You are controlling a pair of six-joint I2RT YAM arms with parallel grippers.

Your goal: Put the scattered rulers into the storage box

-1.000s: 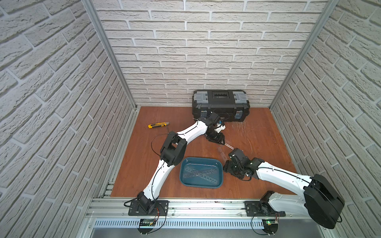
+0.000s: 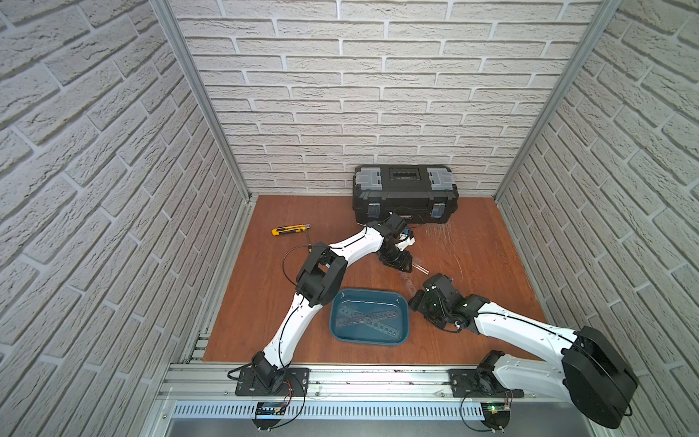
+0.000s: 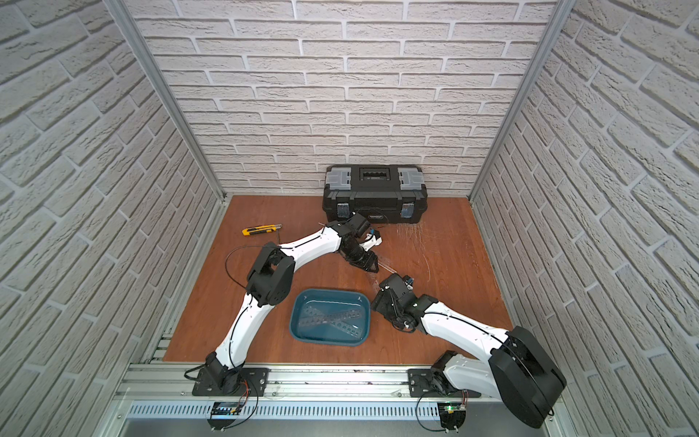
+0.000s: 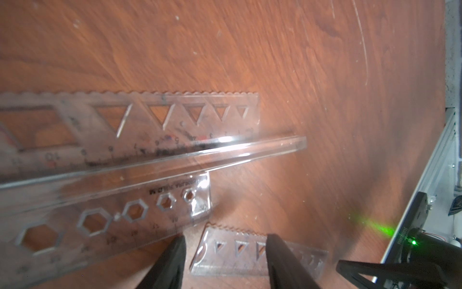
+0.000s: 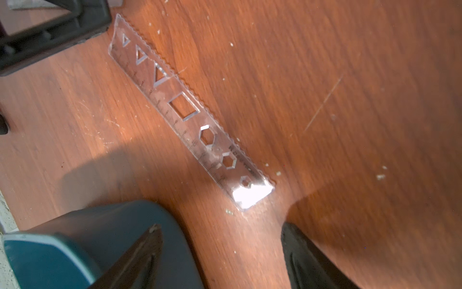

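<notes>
Several clear rulers lie close together on the table in the left wrist view: a wide stencil ruler [image 4: 185, 118], a ridged bar-like ruler [image 4: 269, 147], one with hexagon holes [image 4: 139, 214] and a short one [image 4: 231, 250]. My left gripper hangs over the short ruler, fingers apart and nothing held. My right gripper stands open, facing a stencil ruler [image 5: 219, 139] that lies flat beyond its fingertips. The blue storage box [image 2: 369, 290] holds flat rulers [image 2: 369, 318]; its corner also shows in the right wrist view. My arms partly hide the rulers from above.
A black toolbox [image 2: 405, 195] stands against the back wall. A yellow cutter knife [image 2: 290, 229] lies at the back left. Both grippers are close together near the box's right side. The table's right part is clear.
My left gripper has moved slightly toward the front of the table. The right arm has shifted a little, its gripper staying beside the box. The rulers in the box look unchanged.
</notes>
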